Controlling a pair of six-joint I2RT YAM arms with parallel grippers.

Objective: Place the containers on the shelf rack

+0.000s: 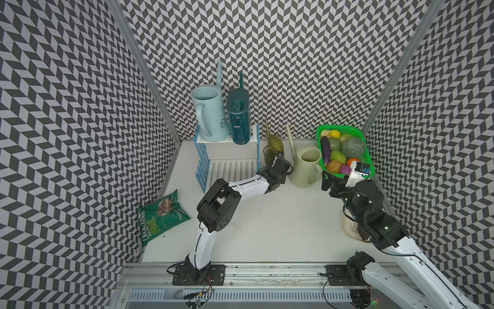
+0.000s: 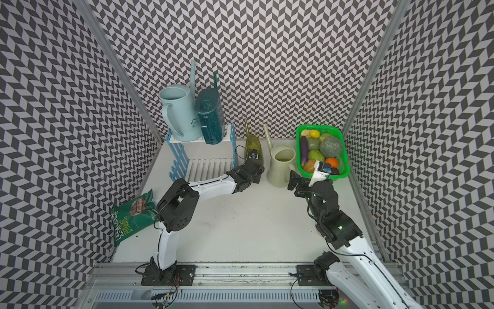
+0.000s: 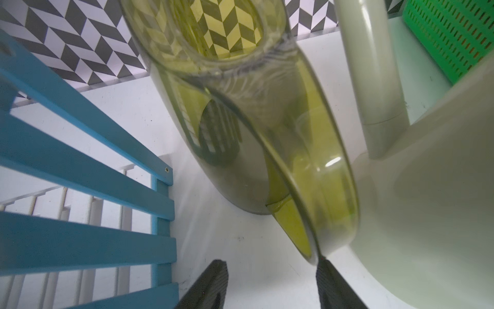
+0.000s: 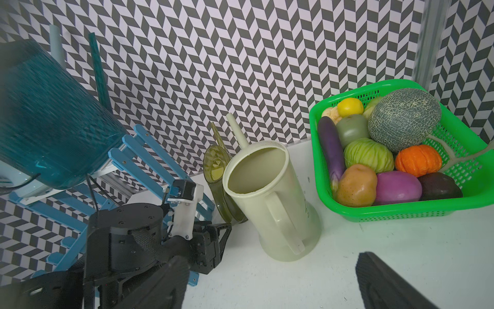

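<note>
A translucent olive watering can [image 3: 226, 154] stands between the blue-and-white shelf [image 1: 231, 170] and a cream watering can [image 1: 303, 170]. My left gripper is partly open just in front of the olive can, one finger by the lower end of its handle, with nothing seen between the fingers. A light blue watering can [image 1: 208, 113] and a teal one [image 1: 238, 116] stand on the shelf's top. My right gripper hangs open right of the cream can, before the basket, with nothing between its fingers.
A green basket [image 2: 303, 175] full of vegetables stands at back right. A green bag [image 1: 159, 221] lies at front left. A pale object [image 1: 350, 226] is partly hidden under the right arm. The table's front middle is clear.
</note>
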